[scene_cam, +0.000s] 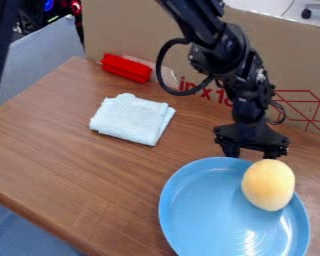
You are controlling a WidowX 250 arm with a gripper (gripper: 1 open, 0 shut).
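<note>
My black gripper (pixel 252 150) is low over the wooden table, just behind a blue plate (pixel 203 220); whether its fingers are open or shut, or hold anything, is unclear. A pale yellow-orange rounded object (pixel 268 184) rests on the plate's right side, in front of the gripper. A folded white cloth (pixel 131 118) lies on the table to the left of the gripper.
A red object (pixel 127 68) lies at the back left against a cardboard panel (pixel 303 80) with red printing. The table's left edge borders a grey and blue area. The left part of the wooden table (pixel 63 145) is otherwise clear.
</note>
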